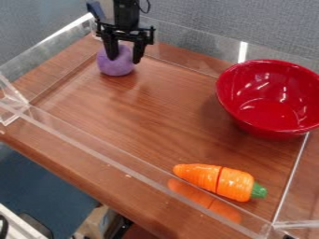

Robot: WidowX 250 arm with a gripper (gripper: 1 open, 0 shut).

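Note:
A black gripper (125,43) hangs at the top left of the camera view, directly over a round purple object (115,65) on the wooden surface. Its fingers reach down to the upper part of that object; whether they grip it or stand apart from it I cannot tell. A large red bowl (267,101) occupies the right side. An orange toy carrot (214,178) with a green tip lies at the bottom right.
Low clear plastic walls border the wooden work area (137,121). The middle and left of the surface are otherwise bare. Beyond the lower left edge, a blue floor and some small items show.

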